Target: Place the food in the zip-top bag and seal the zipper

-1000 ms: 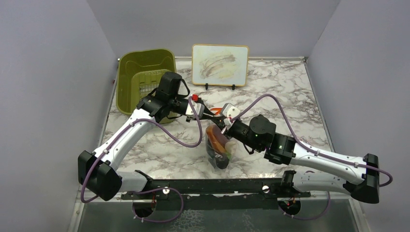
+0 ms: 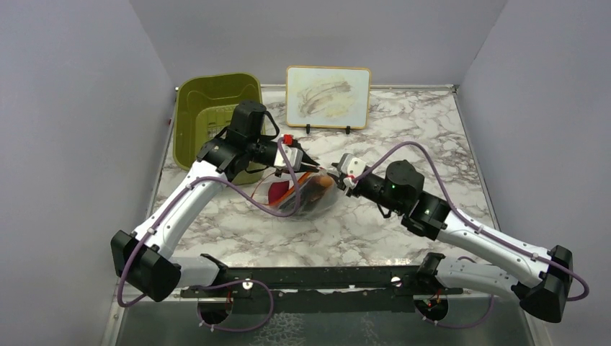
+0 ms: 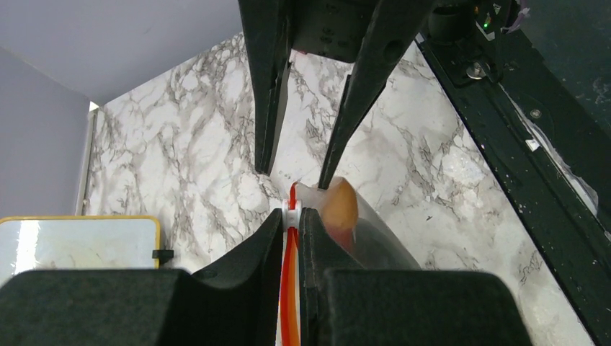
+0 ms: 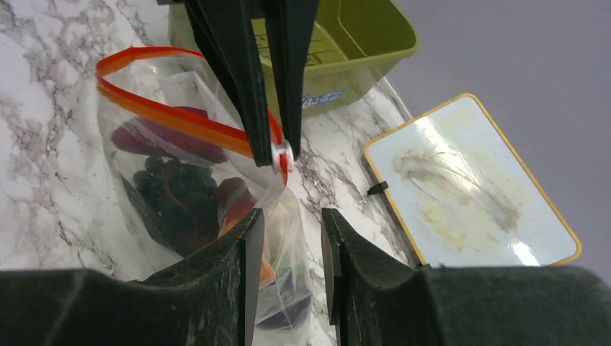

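Observation:
The clear zip top bag (image 4: 148, 241) with an orange-red zipper (image 4: 176, 119) hangs from my left gripper. That gripper is shut on the white slider (image 4: 283, 156) at one end of the zipper. Inside the bag are dark, grape-like food (image 4: 176, 198), a dark red piece (image 4: 173, 138) and an orange piece (image 3: 339, 207). The zipper strips are spread apart in the right wrist view. Close by, my right gripper is part open, with its fingers apart on either side of the bag's end corner; no grip on the film shows.
An olive-green bin (image 2: 216, 83) stands at the back left. Behind the bag, a white board with a yellow edge (image 2: 328, 97) rests on black feet. The marble table (image 2: 425, 122) is clear at the right and in front.
The bag has swung left from below the grippers and its mouth now shows wide. The right gripper's fingers have parted and it has shifted slightly right of the left gripper.

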